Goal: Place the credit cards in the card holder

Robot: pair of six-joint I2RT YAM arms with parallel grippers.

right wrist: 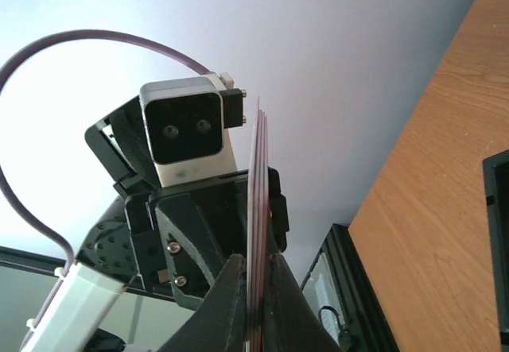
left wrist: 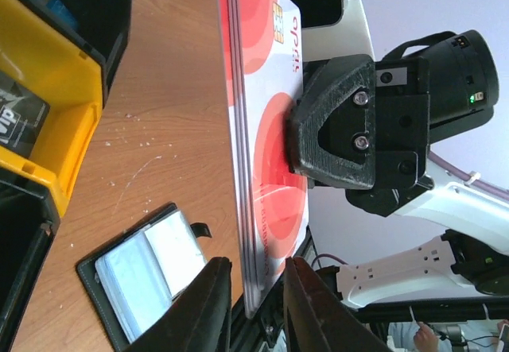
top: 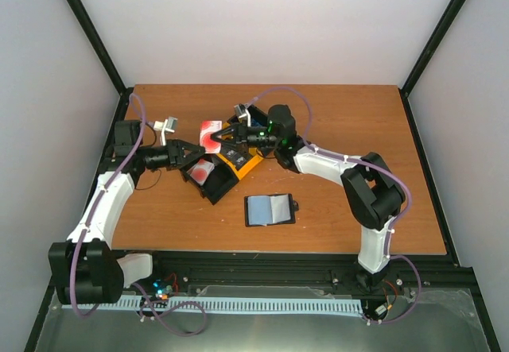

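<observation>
A thin stack of red-and-white cards (left wrist: 274, 141) is held nearly flat in the air, face up, by my right gripper, which is shut on it. From above, the cards (top: 211, 135) hang over the organizer's back left part. My left gripper is part open at the stack's lower edge. The lower corner of the cards shows between its fingers; whether they touch is not clear. The card holder (top: 270, 210), black with light blue and white inside, lies open on the table in front of the organizer.
A black and yellow organizer (top: 246, 168) stands under both grippers. Another red-and-white item (top: 201, 172) lies in its black compartment, and a dark packet (left wrist: 17, 117) sits in the yellow one. The table's right side (top: 398, 153) is clear apart from my right arm.
</observation>
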